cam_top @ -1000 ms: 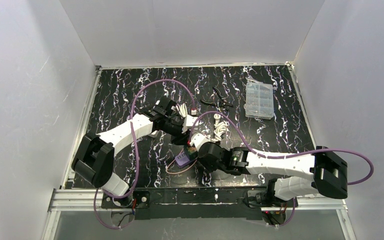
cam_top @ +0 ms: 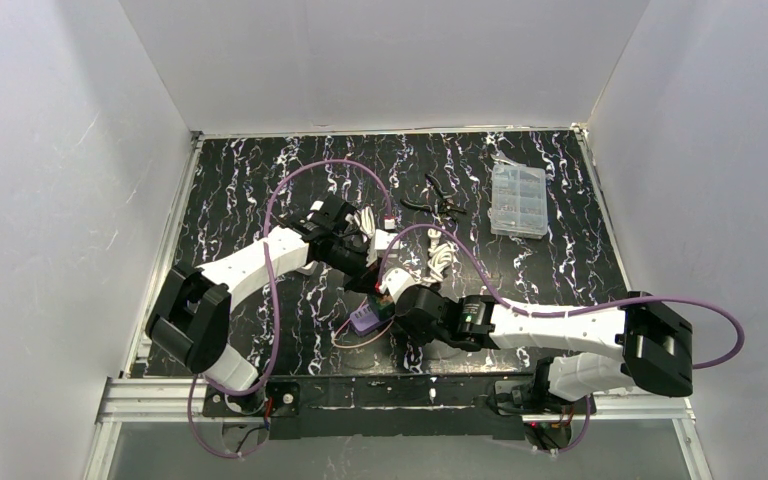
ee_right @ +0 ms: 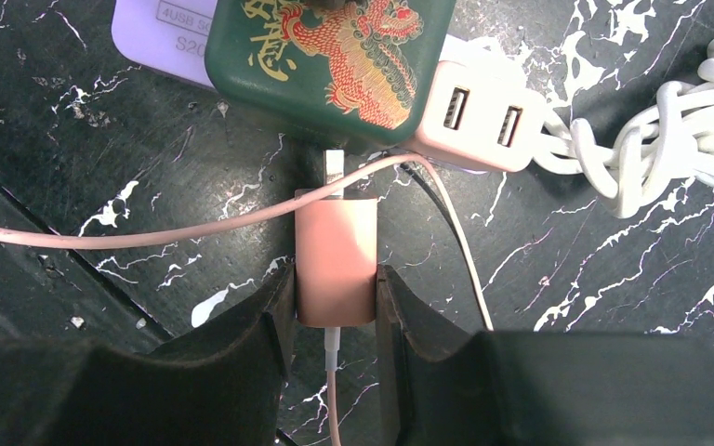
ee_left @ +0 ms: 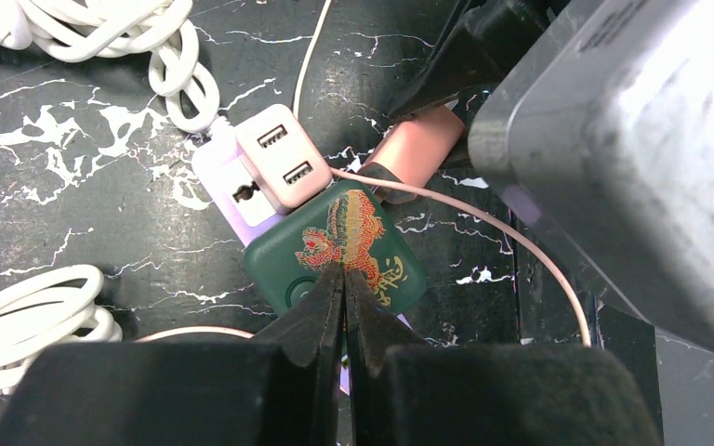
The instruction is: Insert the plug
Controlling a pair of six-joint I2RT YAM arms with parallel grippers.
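Observation:
A pink plug (ee_right: 335, 260) on a thin cable is held in my shut right gripper, its metal connector pointing at the side of a green block with a dragon print (ee_right: 325, 65); whether it is inside cannot be told. The block sits on a lilac power strip (ee_left: 218, 186), beside a pink two-port USB block (ee_left: 284, 153). My left gripper is shut over the green block, with nothing seen between its fingers. A loose pink cable (ee_right: 177, 238) crosses over the connector.
Coiled white cables (ee_left: 37, 325) lie around the strip. Black pliers (cam_top: 438, 205) and a clear compartment box (cam_top: 518, 200) stand at the back right. The right arm crowds the near middle of the marble table.
Both arms look almost still in the top view; no clear change shows.

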